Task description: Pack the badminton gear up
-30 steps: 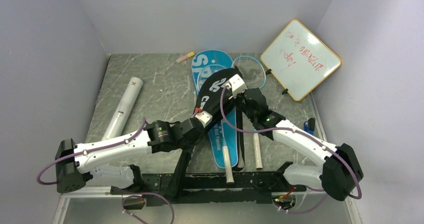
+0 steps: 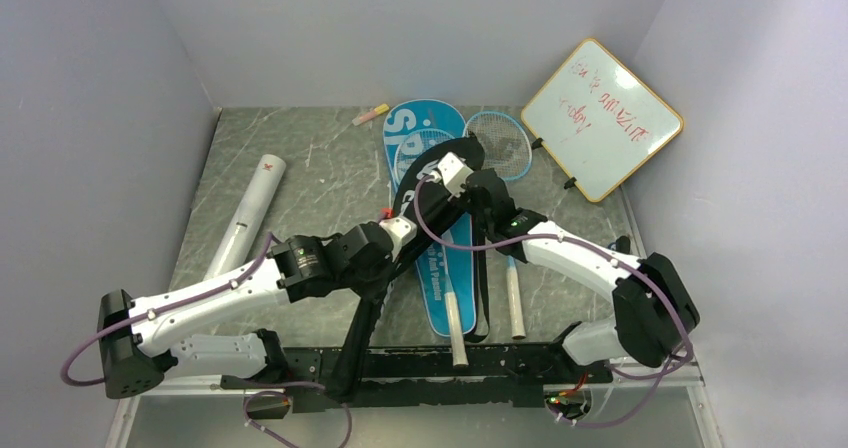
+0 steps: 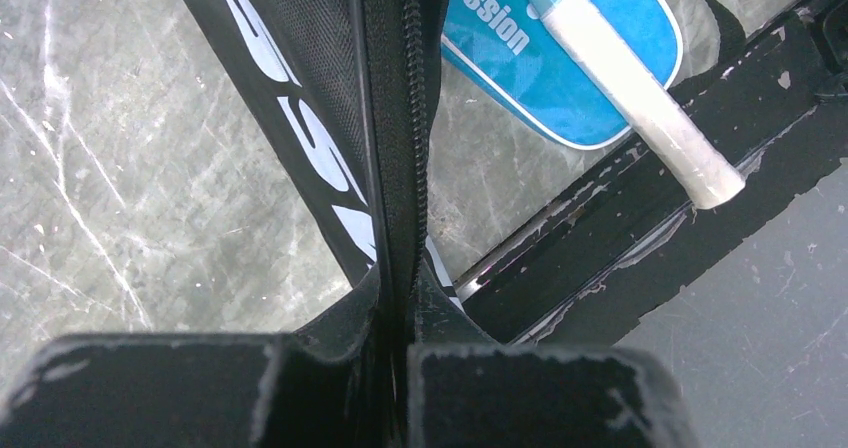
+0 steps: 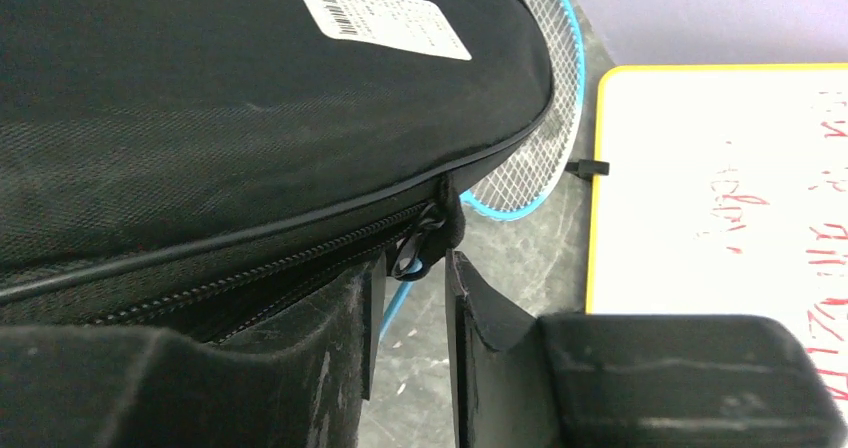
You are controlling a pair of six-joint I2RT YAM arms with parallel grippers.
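My left gripper is shut on the zipped edge of the black racket bag [image 3: 290,88], which hangs slanting across the blue bag [image 2: 437,293]. My right gripper is part open beside the bag's upper end, just below a zipper pull [image 4: 430,228] near its fingertips; nothing clearly shows between them. A racket handle [image 2: 452,323] lies on the blue bag; another racket [image 2: 498,143] lies to its right, its handle [image 2: 515,303] toward the front.
A white shuttlecock tube [image 2: 245,213] lies at the left, a small yellow-capped tube [image 2: 370,114] at the back. A whiteboard [image 2: 600,118] stands at the back right. The left floor is mostly clear.
Both arms have moved slightly leftward in the top view, the left one carrying the bag's edge with it, the right one sliding along the bag.
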